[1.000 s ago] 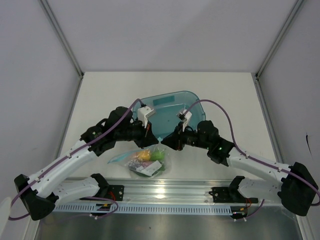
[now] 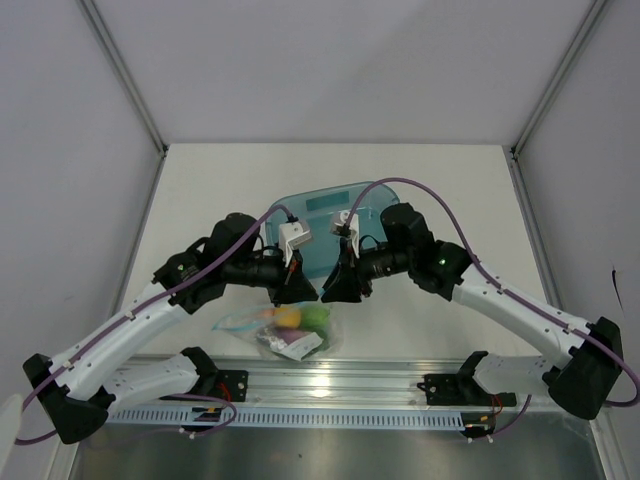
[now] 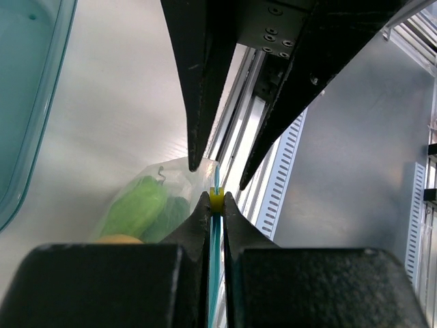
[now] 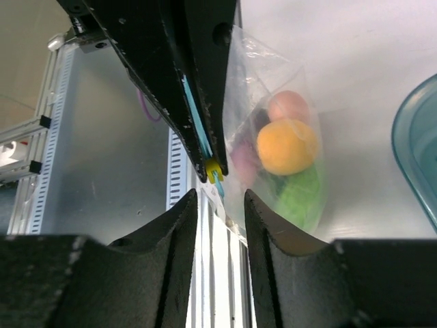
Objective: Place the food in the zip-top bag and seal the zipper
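Observation:
The clear zip top bag holds several food items, among them an orange one and a green one. My left gripper is shut on the bag's blue zipper strip at its yellow slider. My right gripper stands part open just beside it, its fingertips either side of the strip's end below the slider in the right wrist view, apparently not gripping it.
A teal clear bin sits behind the grippers on the white table. The table's front edge and metal rail lie close in front of the bag.
My right arm has risen and swung closer to my left gripper, its wrist turning. The left gripper and the bag have barely moved.

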